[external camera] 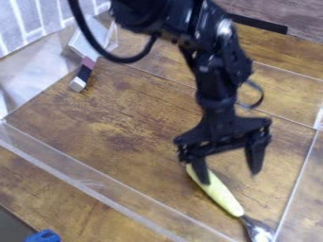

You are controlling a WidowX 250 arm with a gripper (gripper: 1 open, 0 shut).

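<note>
My black gripper (225, 158) stands open over the wooden surface, with its fingers apart and blurred by motion. Below it lies a spoon (221, 194) with a pale yellow-green handle and a metal head toward the lower right corner. The gripper is above the upper end of the handle, with nothing visible between its fingers.
The wooden surface fills the area, bordered by clear strips. A small dark-and-white object (83, 74) lies at upper left near a white sheet. A blue object (42, 235) sits at the lower left corner. The left middle is clear.
</note>
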